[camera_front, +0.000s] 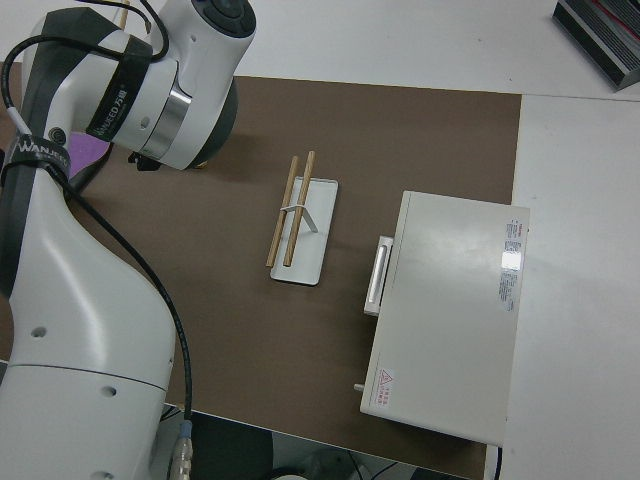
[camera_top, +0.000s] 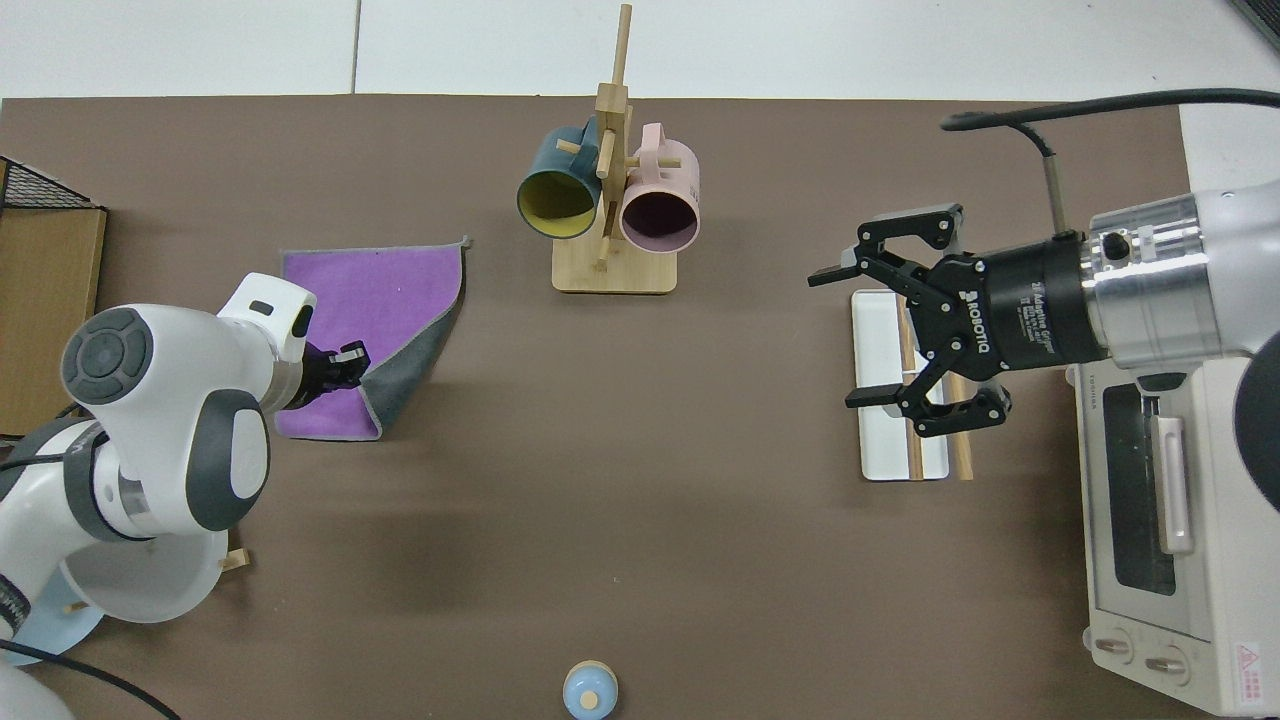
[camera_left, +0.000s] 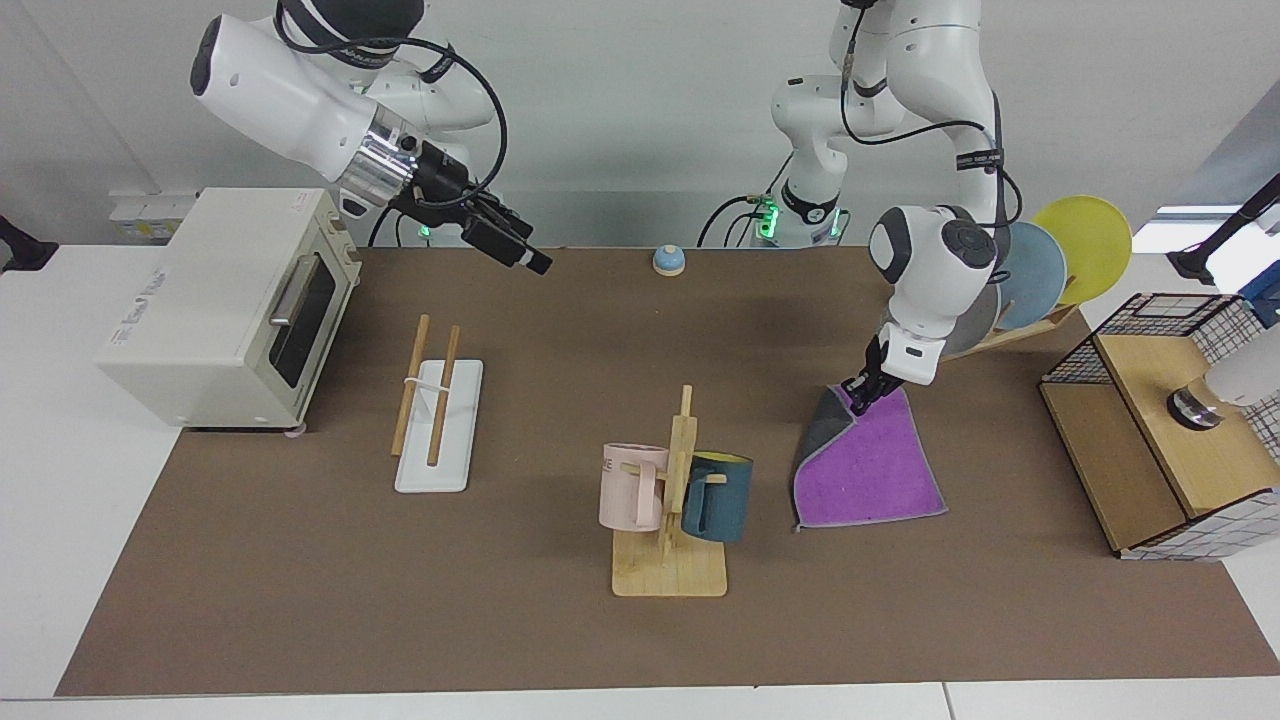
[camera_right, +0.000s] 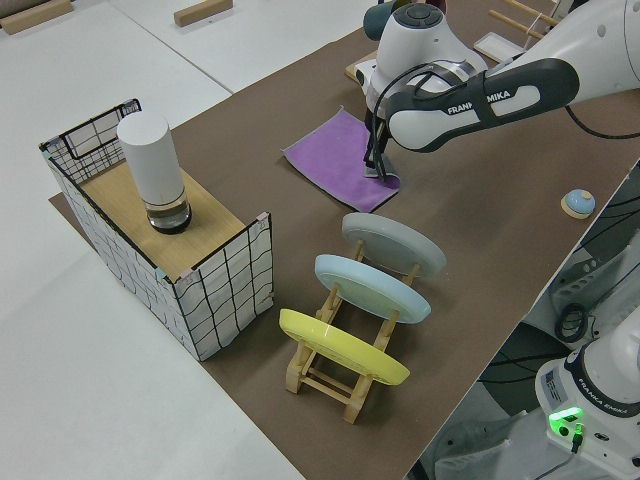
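A purple cloth with a grey underside lies folded at one edge. The arm at the top view's left has its black gripper over this cloth; whether it is shut or holding cloth is hidden. The other gripper, at the top view's right, stands open above a white rack with wooden rods, nothing between its fingers. A wooden mug tree carries a teal mug and a pink mug.
An oven, a wire-sided box, a plate rack with yellow, blue and grey plates, and a small blue round object surround the clear middle of the brown mat.
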